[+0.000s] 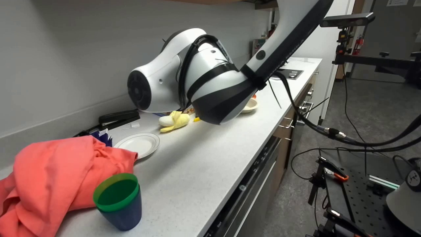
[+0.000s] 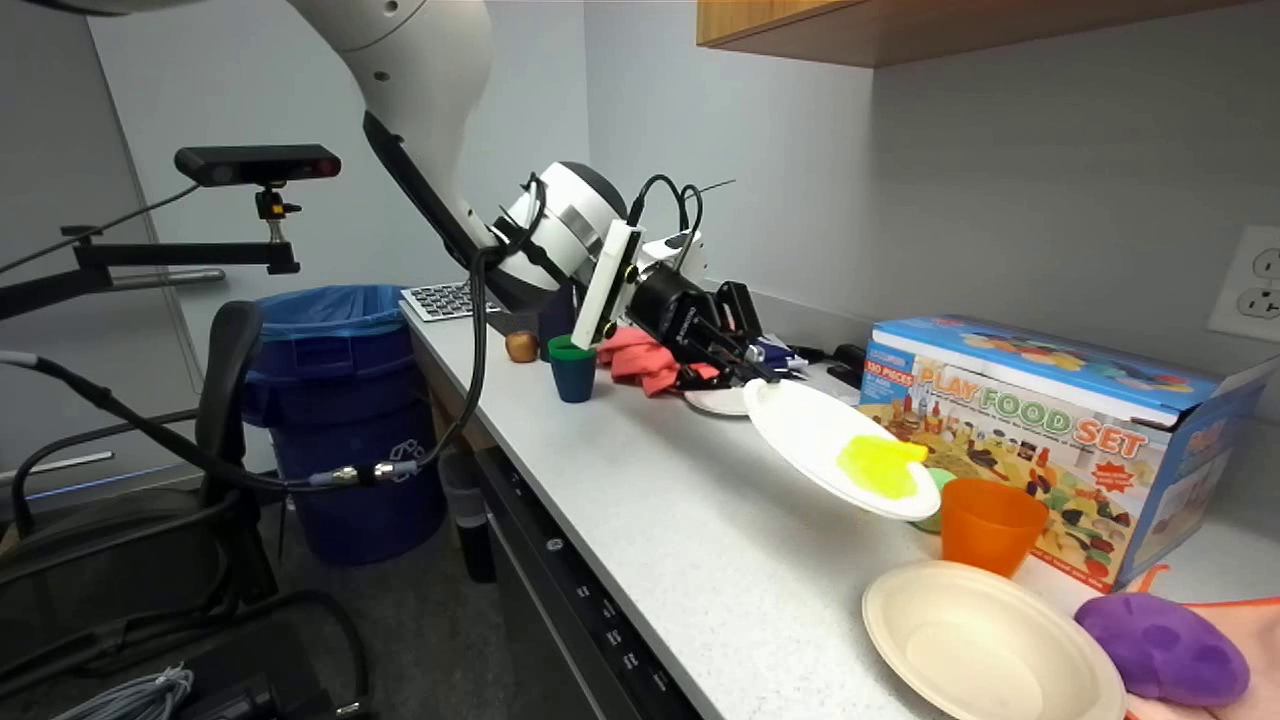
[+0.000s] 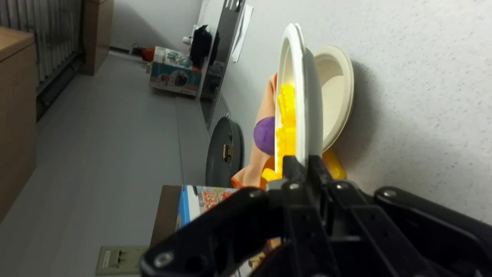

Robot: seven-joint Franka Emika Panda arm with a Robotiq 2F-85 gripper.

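A white plate (image 2: 798,426) hangs tilted above the counter, its far end lower, and my gripper is shut on its near rim. On the plate lies a bright yellow piece (image 2: 882,466); the wrist view shows this yellow piece (image 3: 286,124) against the plate's inner face. Beyond the plate, a beige bowl (image 2: 996,648) stands on the counter, apart from it in exterior view 2. In the wrist view the bowl (image 3: 339,97) is partly behind the plate. Exterior view 1 hides my fingers behind the arm.
A play food box (image 2: 1020,432) stands by the wall, with an orange cup (image 2: 990,524) before it. A purple toy (image 2: 1164,648) lies on an orange cloth beside the bowl. Stacked cups (image 1: 118,201) and a red cloth (image 1: 59,173) occupy the other end. The counter's front strip is clear.
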